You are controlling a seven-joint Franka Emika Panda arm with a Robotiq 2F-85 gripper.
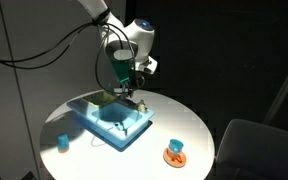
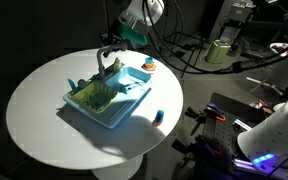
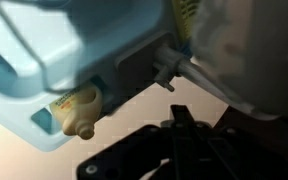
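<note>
A light-blue toy sink [image 1: 109,122] stands on the round white table. In the wrist view a grey faucet [image 3: 184,70] rises from the sink's rim, and a cream bottle [image 3: 81,112] is set into the rim. My gripper is shut, its dark fingertips close together below the faucet in that picture, with nothing visible between them. From the exterior, the arm [image 1: 140,40] hangs over the back of the sink. Its fingertips are too small there to make out clearly. Whether they touch the faucet I cannot tell.
A green dish rack [image 2: 92,97] occupies one side of the sink. A blue cup [image 1: 176,146] is on an orange saucer [image 1: 174,160] to the right; a small blue object [image 1: 63,143] stands front left. Bare table lies in front of the sink. A dark chair [image 1: 259,150] is beside the table.
</note>
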